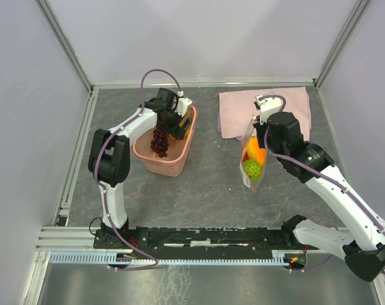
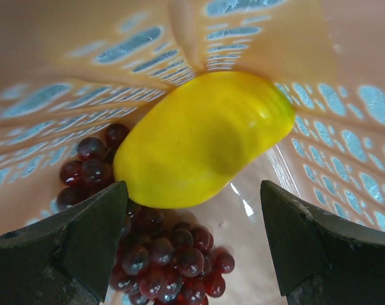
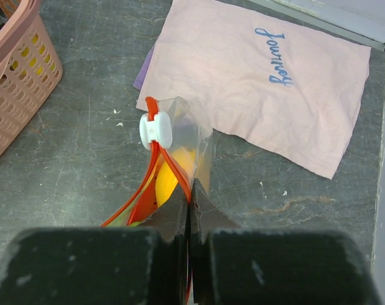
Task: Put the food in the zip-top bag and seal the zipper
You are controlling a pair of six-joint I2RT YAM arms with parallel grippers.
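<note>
My left gripper (image 1: 178,129) is down inside the pink basket (image 1: 162,164), open above a yellow fruit (image 2: 199,133), with dark grapes (image 2: 167,267) beside it. My right gripper is shut on the edge of the zip top bag (image 1: 246,178), holding it upright. The bag contains a yellow-orange item (image 1: 256,149) and a green one (image 1: 252,168), with some red showing. A white slider (image 3: 155,130) sits on the bag's orange zipper.
A pink cloth (image 1: 263,108) with a purple piece beneath lies at the back right. The grey table (image 1: 205,197) between basket and bag is clear.
</note>
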